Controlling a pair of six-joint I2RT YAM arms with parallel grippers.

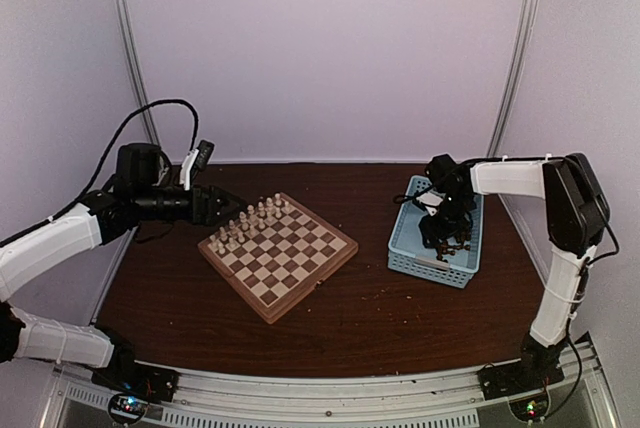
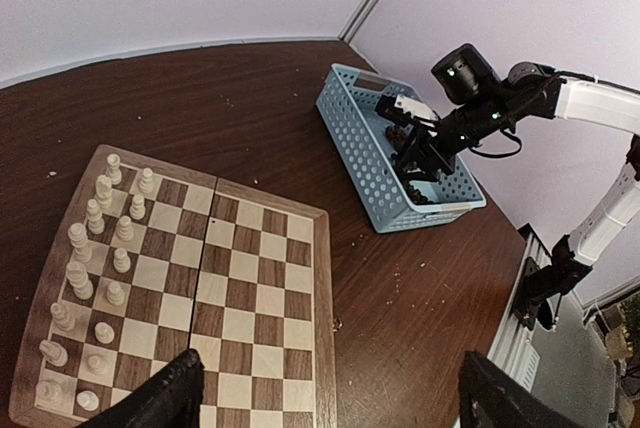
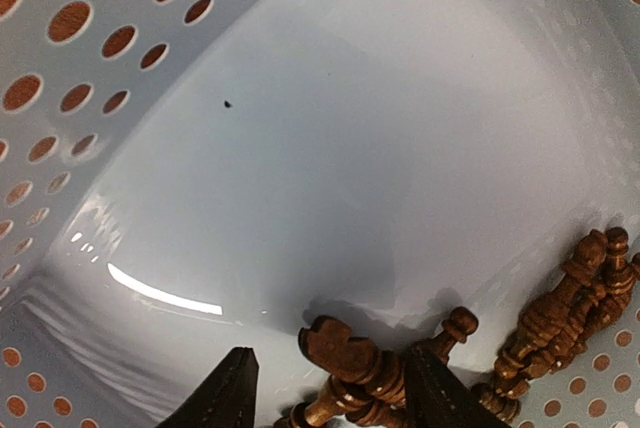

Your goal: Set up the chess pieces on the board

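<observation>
The chessboard [image 1: 272, 265] lies at an angle left of the table's middle. Two rows of light pieces [image 2: 93, 216] stand upright along one side of it, and its other squares are bare. Dark brown pieces [image 3: 553, 318] lie heaped on their sides in the blue basket [image 1: 401, 261]. My right gripper is inside the basket, part open, with a dark knight [image 3: 338, 350] and other dark pieces just beyond and between its fingertips; none looks gripped. Open and empty, my left gripper hangs above the board's back left side.
Perforated walls [image 3: 70, 58] of the basket surround my right gripper. A large part of the basket floor [image 3: 300, 148] is bare. Between the board and the basket the dark table [image 1: 370, 323] is clear.
</observation>
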